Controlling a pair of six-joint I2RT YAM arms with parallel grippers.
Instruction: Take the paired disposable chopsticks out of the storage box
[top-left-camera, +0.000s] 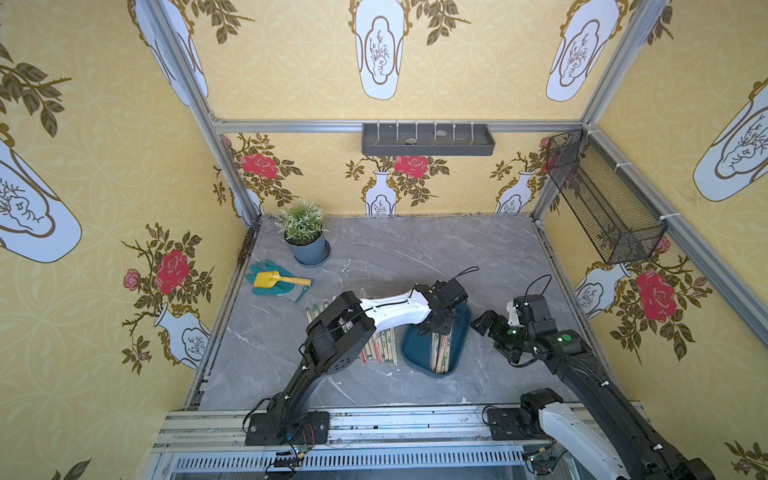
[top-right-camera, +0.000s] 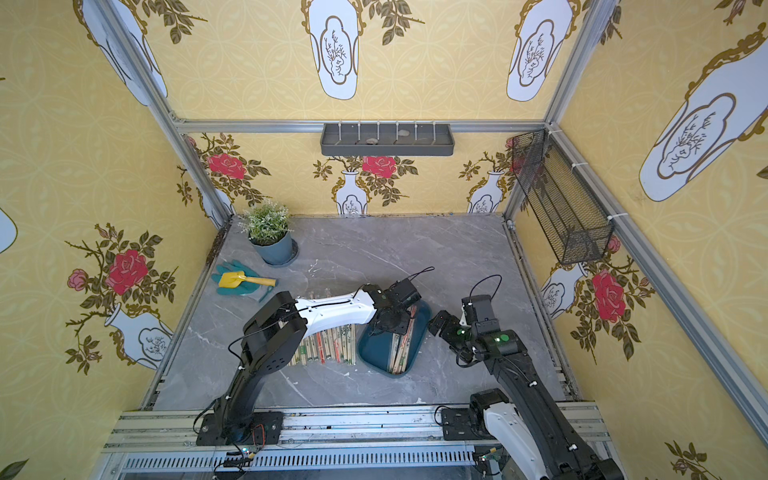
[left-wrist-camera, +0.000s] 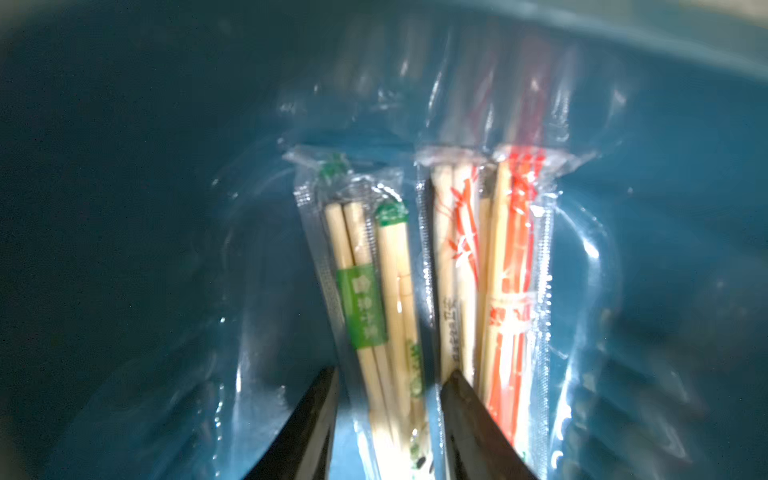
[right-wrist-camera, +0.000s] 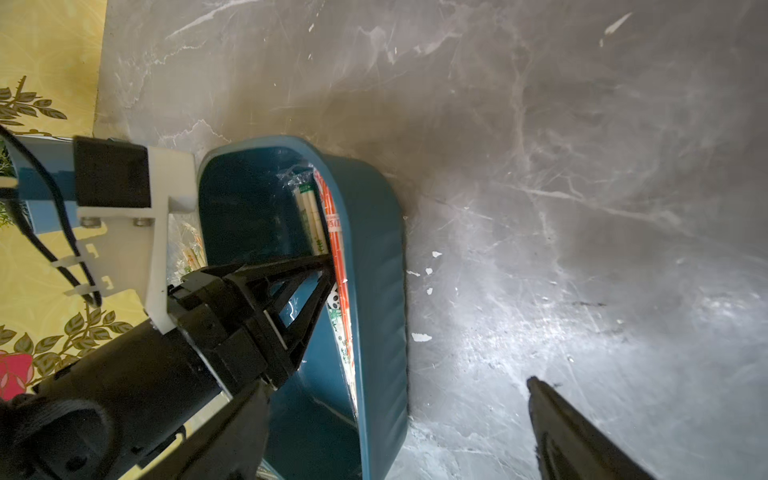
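The dark blue storage box (top-left-camera: 462, 340) holds a few plastic-wrapped chopstick pairs (top-left-camera: 440, 357). In the left wrist view, green-banded pairs (left-wrist-camera: 364, 304) lie beside a pair with red print (left-wrist-camera: 512, 320). Down inside the box, my left gripper is open. Its fingertips appear either side of the green-banded pairs, near the red-printed ones; whether they touch the wrappers I cannot tell. To the right of the box, my right gripper hangs over bare table with its fingers spread and nothing between them.
Several wrapped chopstick pairs (top-left-camera: 379, 348) lie in a row left of the box, partly hidden under the left arm. A potted plant (top-left-camera: 305, 240) and yellow trowel (top-left-camera: 270, 279) stand farther left. The back of the table is clear except for the potted plant at the left.
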